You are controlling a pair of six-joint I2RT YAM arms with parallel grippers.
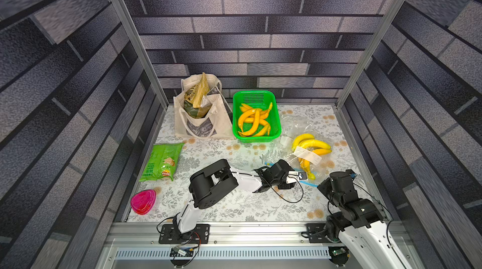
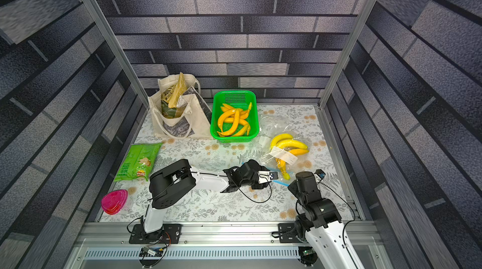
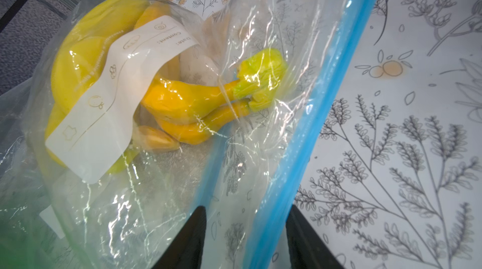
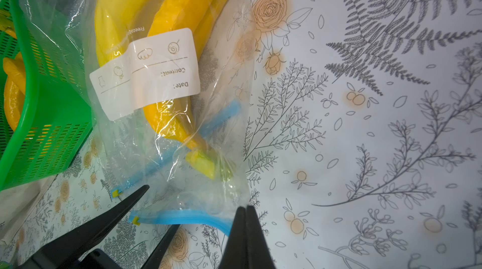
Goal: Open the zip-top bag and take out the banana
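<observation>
The clear zip bag [image 1: 304, 141] lies at the right of the table with yellow bananas [image 2: 290, 143] inside, under a white label. Their green-tipped stem end [image 3: 262, 75] points toward the bag's blue-edged side. A blue strip [image 3: 308, 133] runs along that edge, and a second blue strip [image 4: 160, 165] lies apart from it. My left gripper stands open, its two fingers on either side of the nearer strip. At the far end of this strip, my right gripper is shut on the bag's edge; the pinched part is hidden by the fingers.
A green basket [image 1: 235, 118] of loose bananas stands just left of the bag. Farther left are a cream tote [image 1: 221, 118], a green packet [image 1: 163, 161] and pink lids [image 1: 143, 201]. Bare table shows between the basket and the left arm.
</observation>
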